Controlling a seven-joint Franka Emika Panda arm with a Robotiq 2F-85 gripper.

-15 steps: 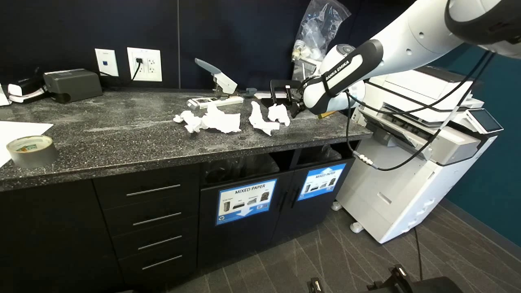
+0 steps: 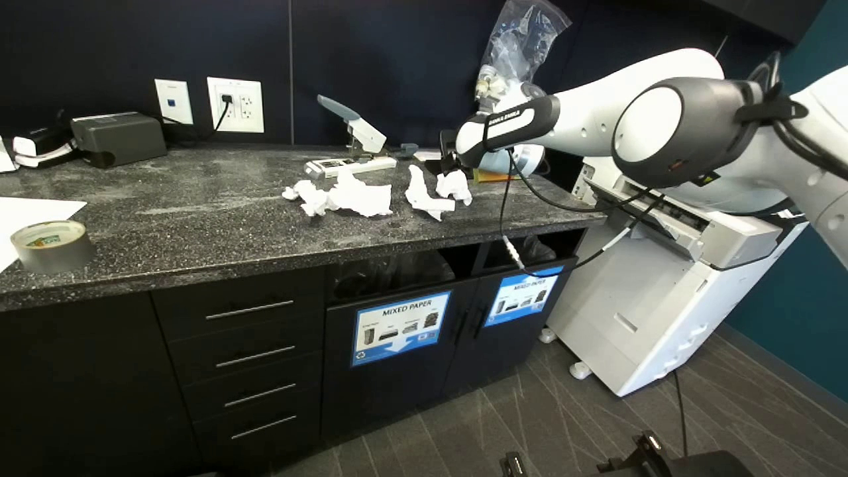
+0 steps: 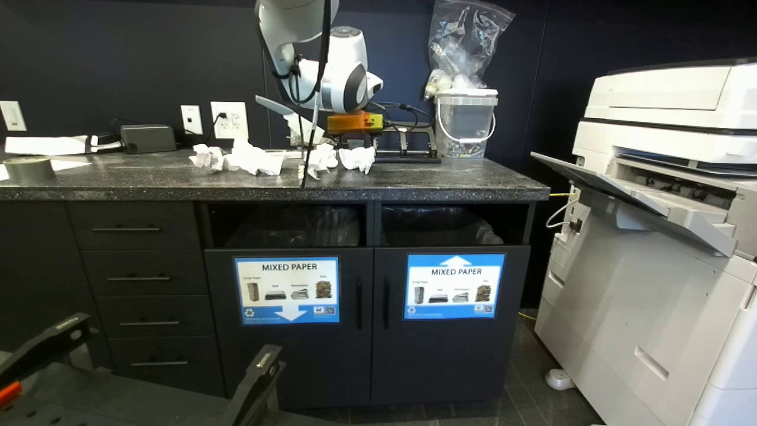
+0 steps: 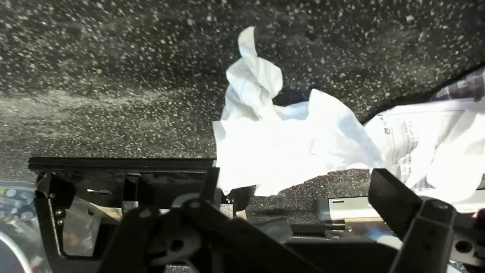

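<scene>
Several crumpled white papers lie in a row on the dark speckled counter (image 2: 207, 226). Exterior view 1 shows a left clump (image 2: 362, 195), a middle piece (image 2: 425, 197) and a right piece (image 2: 454, 186). My gripper (image 2: 454, 163) is low over the counter, just behind the right piece. In the wrist view the gripper stands open, its fingers wide apart. One crumpled sheet (image 4: 291, 141) lies just ahead of the gap between them, apparently not gripped. A second paper, with print (image 4: 423, 145), sits to its right. Exterior view 2 does not show the fingertips clearly.
A black hole punch (image 4: 122, 177) is close by the left finger. The stapler (image 2: 350, 165) stands behind the papers; a clear bucket (image 3: 466, 124) is at the right back. Two bins with MIXED PAPER signs (image 3: 287, 291) open below the counter edge. A roll of tape, a white sheet and a dark box lie left.
In exterior view 1, my arm and gripper have moved left and toward the back, behind the right paper. The papers look unmoved.
</scene>
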